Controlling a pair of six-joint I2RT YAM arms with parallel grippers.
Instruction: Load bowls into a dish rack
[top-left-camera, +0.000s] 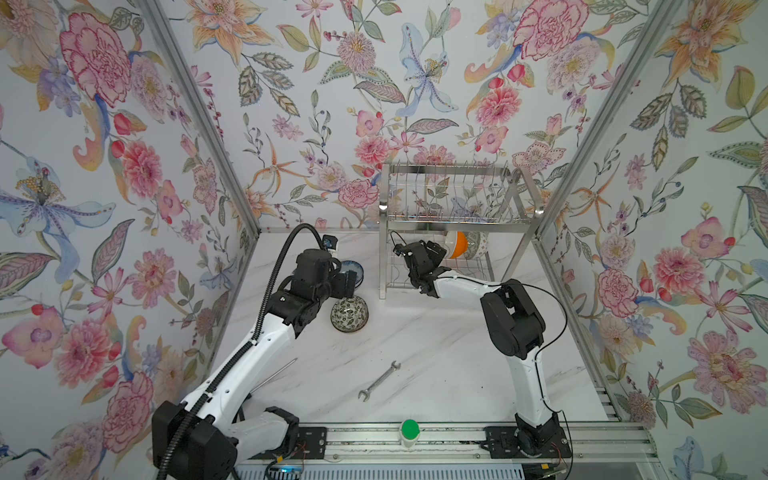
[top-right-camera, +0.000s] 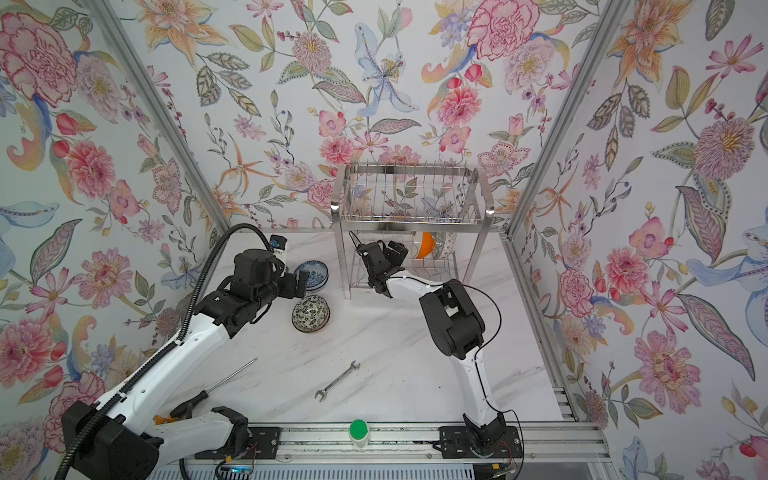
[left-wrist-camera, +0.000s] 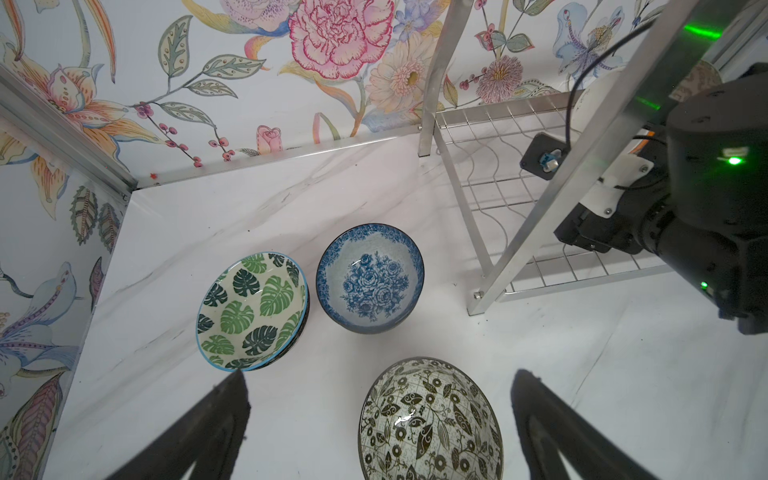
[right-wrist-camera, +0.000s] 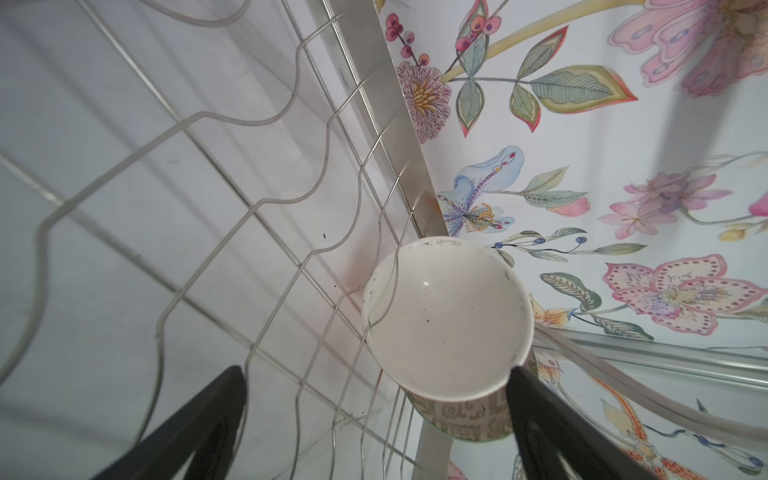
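In the left wrist view several bowls stand on the table: a green leaf-patterned bowl (left-wrist-camera: 252, 310), a blue floral bowl (left-wrist-camera: 371, 277) and a dark-patterned bowl (left-wrist-camera: 430, 424). My left gripper is open over them, holding nothing. My right gripper stands open inside the lower tier of the dish rack (top-left-camera: 382, 240), its fingers empty. Just past it, a bowl with a white inside (right-wrist-camera: 448, 320) rests tilted against the wires, with a patterned bowl (right-wrist-camera: 472, 417) partly hidden behind. An orange bowl (top-left-camera: 457, 245) shows in the rack in the top left view.
A wrench (top-left-camera: 379, 381) lies on the front of the table. At the left, a screwdriver (top-right-camera: 209, 389) lies partly under the left arm. The upper rack tier (top-right-camera: 408, 196) is empty and overhangs the right gripper. Free table lies at front right.
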